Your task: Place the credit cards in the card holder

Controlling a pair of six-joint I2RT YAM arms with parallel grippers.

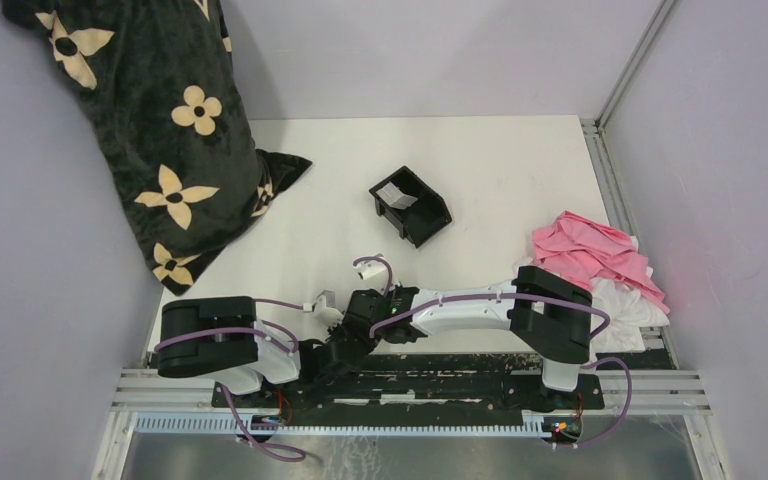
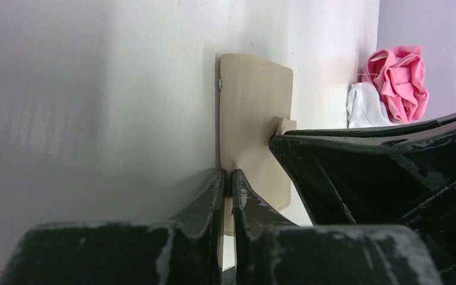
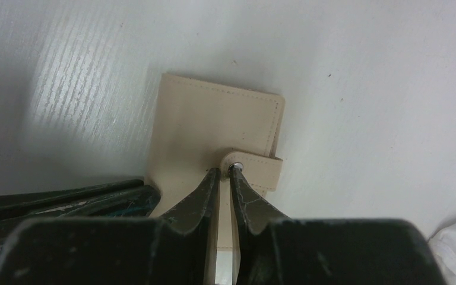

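Observation:
The beige card holder (image 2: 255, 95) (image 3: 196, 119) lies flat on the white table, hidden under the arms in the top view. My left gripper is at its near long edge, fingertips close together; whether they pinch it I cannot tell. My right gripper has its narrowly spaced tips at the snap strap (image 3: 258, 172); its grip is unclear. A black box (image 1: 425, 215) farther back holds light grey items (image 1: 396, 196), probably cards.
Pink and white cloths (image 1: 585, 250) are piled at the right. A dark flowered cushion (image 1: 150, 140) covers the back left. The table between them is largely clear.

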